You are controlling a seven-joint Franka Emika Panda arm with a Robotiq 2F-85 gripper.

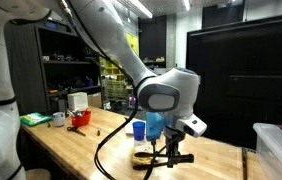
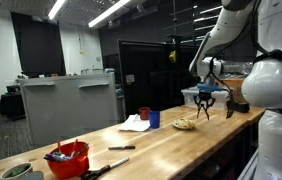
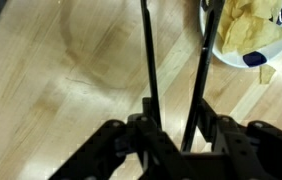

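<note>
My gripper is shut on a pair of long black tongs (image 3: 149,60), whose two arms spread apart toward the top of the wrist view. A white bowl with a dark blue pattern and yellow chips (image 3: 249,27) lies at the upper right there, and a loose chip (image 3: 267,74) rests beside its rim. In exterior view 1 the tongs (image 1: 176,160) hang low above the table, just in front of the bowl (image 1: 141,158), which the arm partly hides. Nothing shows caught between the tongs' arms.
A blue cup (image 2: 154,119) and a red cup (image 2: 144,112) stand behind the bowl. White paper (image 2: 134,124) lies beside them. A red basket of tools (image 2: 68,160) sits at the near left. Bare wood (image 2: 181,150) surrounds the bowl's near side.
</note>
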